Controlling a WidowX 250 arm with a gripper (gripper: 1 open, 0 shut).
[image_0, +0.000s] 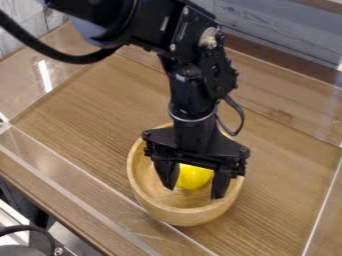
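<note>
My black gripper (195, 170) hangs down into a wooden bowl (185, 208) at the middle front, its fingers open on either side of a yellow object (195, 176). The yellow object lies inside the bowl, partly hidden by the gripper. Whether a finger touches it I cannot tell.
The bowl stands on a wooden table (80, 110) with bare room to the left and right. A pale wall edge runs along the back, and dark cables lie at the lower left corner.
</note>
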